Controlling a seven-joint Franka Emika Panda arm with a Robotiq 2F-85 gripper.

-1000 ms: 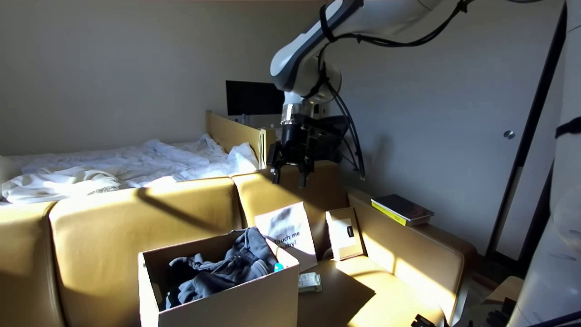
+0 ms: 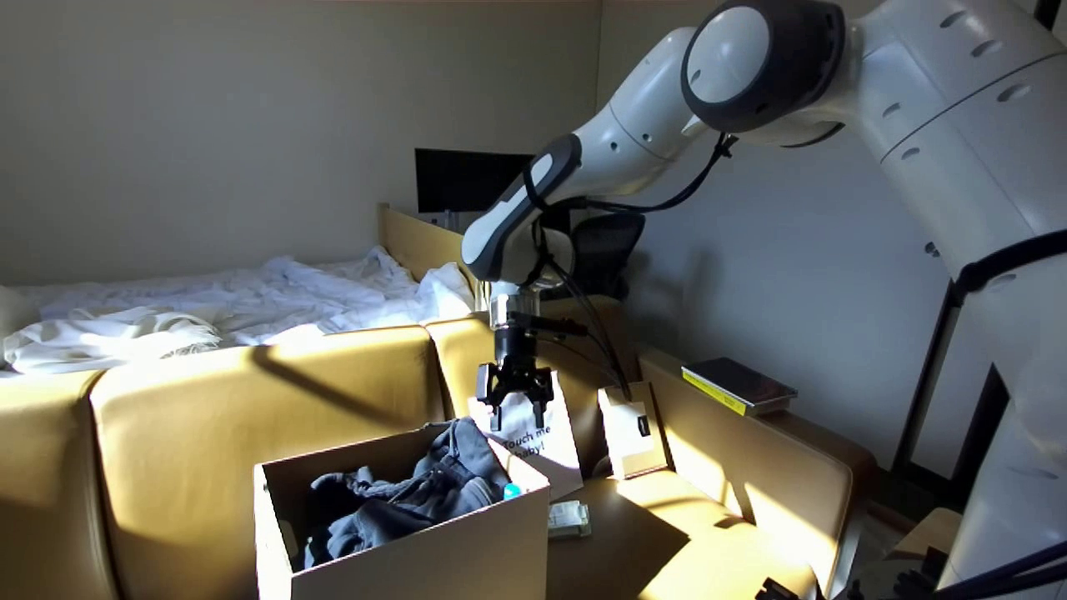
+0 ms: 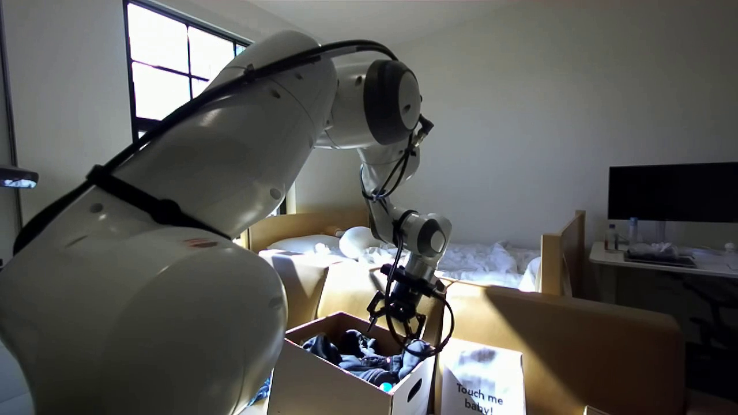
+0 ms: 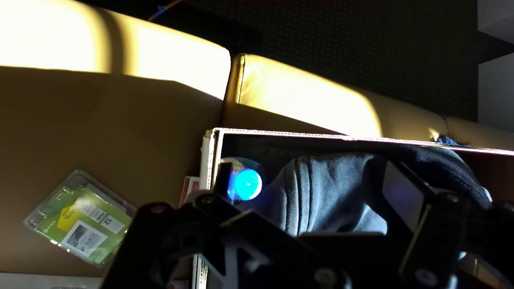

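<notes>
In exterior view 1 a cardboard box (image 2: 420,550) rests on the tan sofa, with dark blue clothing (image 2: 430,495) heaped inside. A bright blue round object (image 4: 247,184) sits in the box's corner beside the cloth in the wrist view; what it belongs to is partly hidden by a finger. My gripper (image 2: 516,415) points down above the box's right end, its fingers open and empty. From the other side, exterior view 2 has the gripper (image 3: 395,325) over the clothing, clear of the box (image 3: 332,384) walls as far as shows.
A clear package with a green label (image 4: 82,219) lies on the seat outside the box. Behind it leans a white "Touch me baby!" bag (image 2: 535,430). A small carton (image 2: 635,440) stands by the armrest, which carries a dark book (image 2: 740,382). Some seat to the right is bare.
My gripper has come down and slightly left, from above the sofa back to just over the box's right end. It remains open. The box and its contents look the same.
</notes>
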